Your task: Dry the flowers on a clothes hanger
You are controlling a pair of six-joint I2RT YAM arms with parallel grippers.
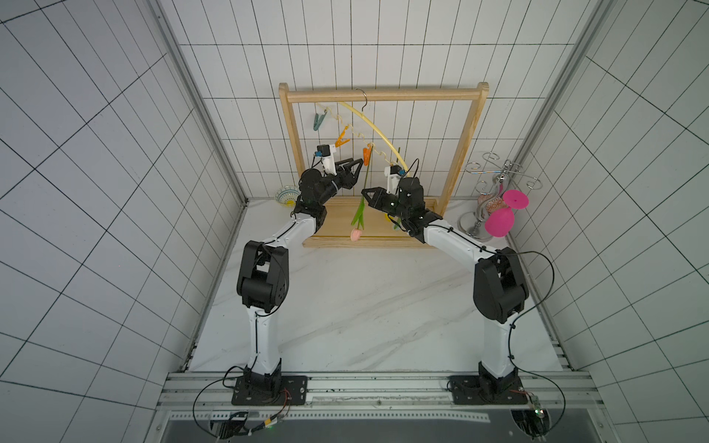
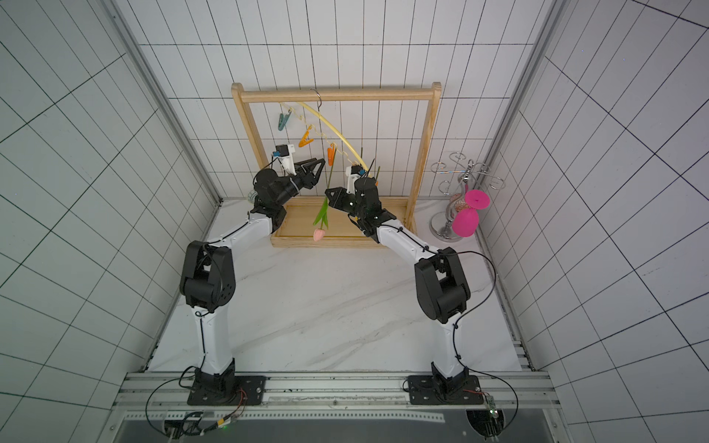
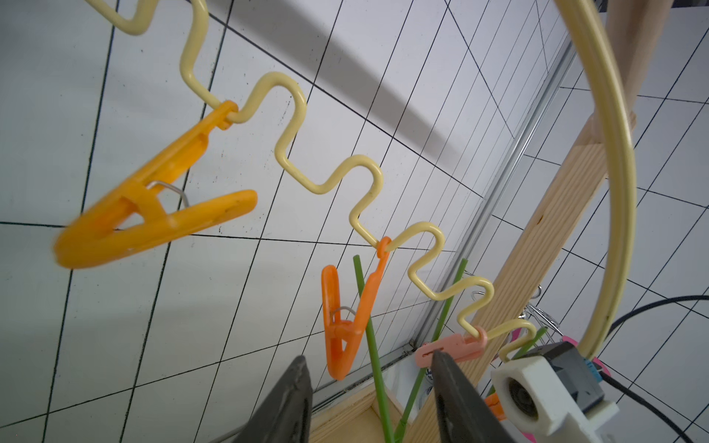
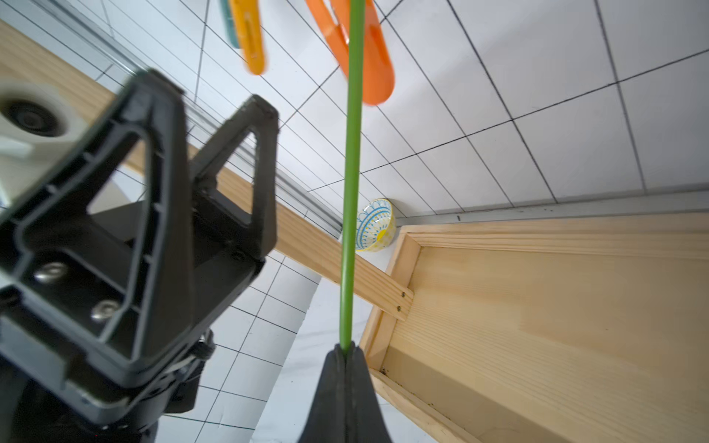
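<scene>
A pink tulip (image 1: 356,234) hangs head down over the wooden tray, and my right gripper is shut on its green stem (image 4: 353,184). The stem runs up past an orange clothespin (image 3: 343,347) on the yellow hanger (image 3: 616,170); whether the clothespin pinches it I cannot tell. My left gripper is open, just left of that clothespin in the top views, with nothing held between its fingers. Another orange clothespin (image 3: 140,206) hangs empty farther left. Beyond, a pink clothespin (image 3: 450,347) hangs beside another green stem (image 3: 459,274).
The hanger hangs from a wooden rack (image 1: 421,95) with a shallow tray base (image 4: 517,317). A metal stand with pink discs (image 1: 500,220) is at right, a patterned bowl (image 4: 376,223) at back left. The front table is clear.
</scene>
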